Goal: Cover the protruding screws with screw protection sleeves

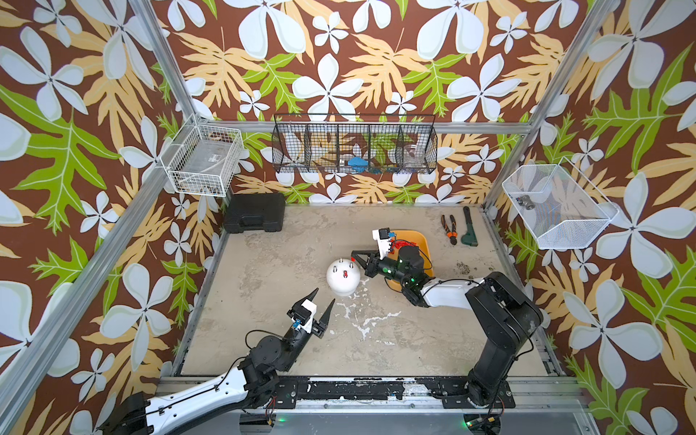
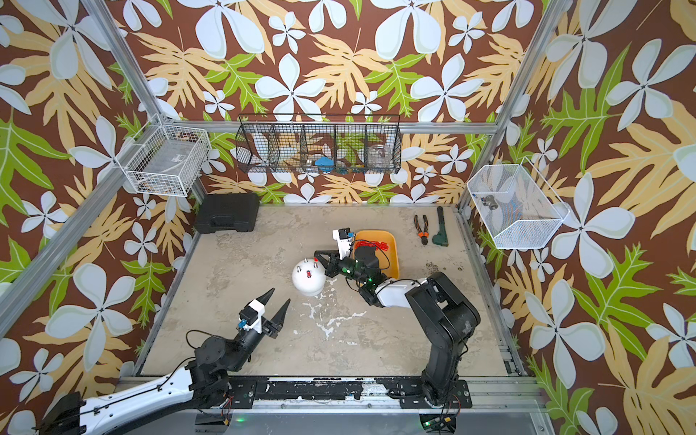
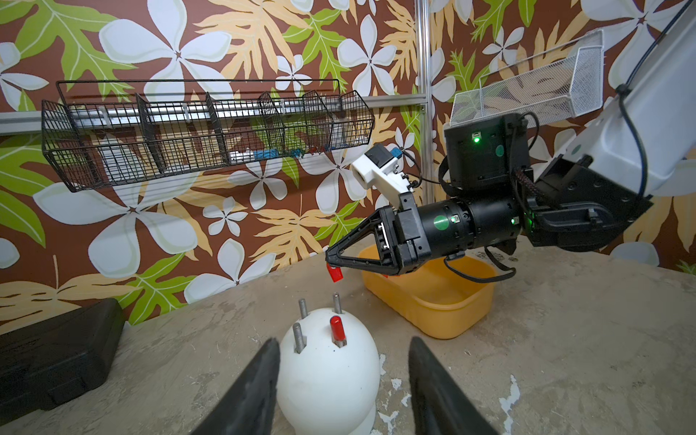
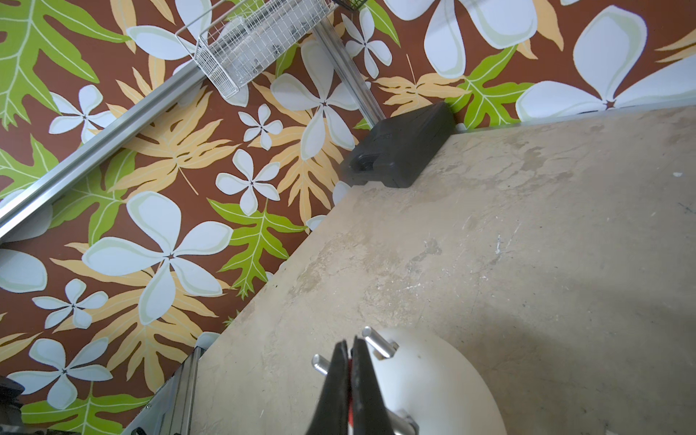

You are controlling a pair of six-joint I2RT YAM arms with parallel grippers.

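Observation:
A white dome (image 3: pixel 330 377) stands mid-table with upright metal screws on top. One front screw carries a red sleeve (image 3: pixel 338 330); three others, such as the front-left screw (image 3: pixel 298 338), show bare metal. Above and just behind the dome's right side, my right gripper is shut, with a red sleeve (image 3: pixel 334 273) hanging from its fingertips. In the right wrist view its closed fingers (image 4: pixel 369 398) cover part of the dome. My left gripper (image 1: pixel 325 295) stands apart at front left of the dome, its fingers spread and nothing between them.
Right of the dome is a yellow bin (image 1: pixel 417 237) with red sleeves in it, partly under my right arm. Pliers (image 1: pixel 453 230) and a green-handled tool (image 1: pixel 469 228) lie at back right. A black case (image 1: pixel 253 212) sits at back left. The front left floor is clear.

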